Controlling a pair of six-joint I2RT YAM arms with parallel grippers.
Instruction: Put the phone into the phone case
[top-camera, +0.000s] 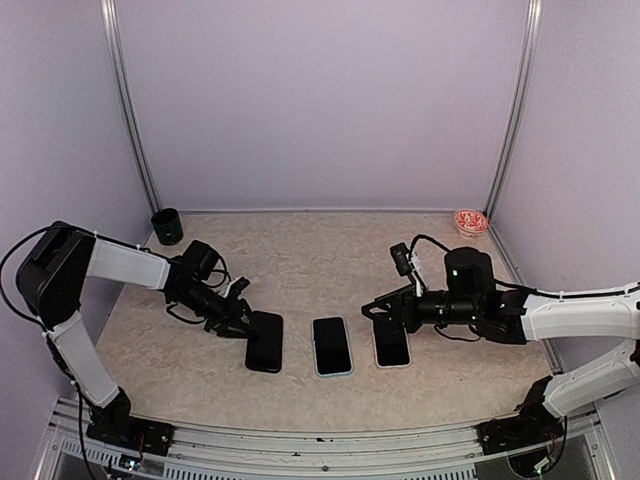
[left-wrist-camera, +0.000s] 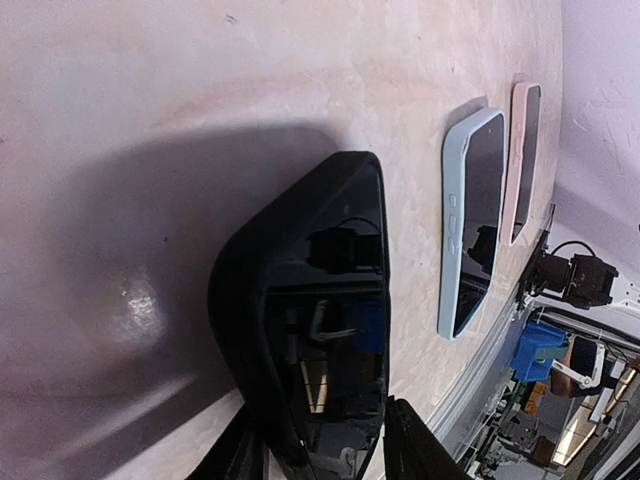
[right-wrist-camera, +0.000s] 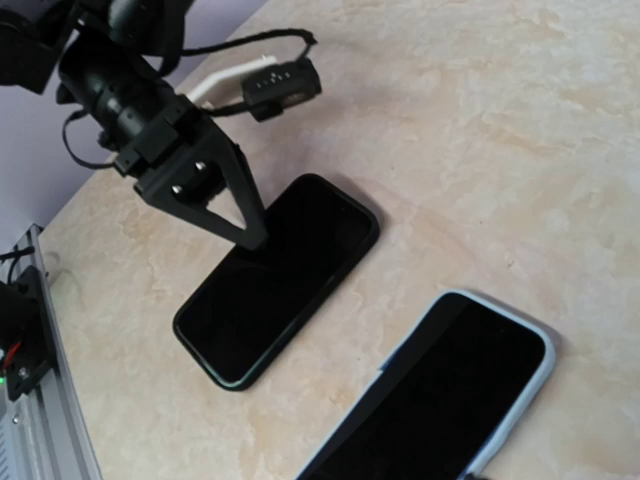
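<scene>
The phone, its dark glossy screen (left-wrist-camera: 330, 220) facing up, sits inside the black case (left-wrist-camera: 245, 265) in the left wrist view. From above, this black-cased phone (top-camera: 265, 345) lies on the left half of the table. My left gripper is open at its lower end, with spread fingers (left-wrist-camera: 238, 448) on either side of that end. A left fingertip (right-wrist-camera: 255, 238) overlaps the phone's edge in the right wrist view. My right gripper (top-camera: 388, 318) stands open over the far end of another phone, its fingers out of its own wrist view.
A light blue-cased phone (top-camera: 332, 347) lies mid-table; a pink-cased one (top-camera: 392, 345) is right of it, under my right gripper. A black cup (top-camera: 167, 226) and a red-and-white bowl (top-camera: 470, 222) stand at the back corners. The table's back middle (top-camera: 320, 255) is clear.
</scene>
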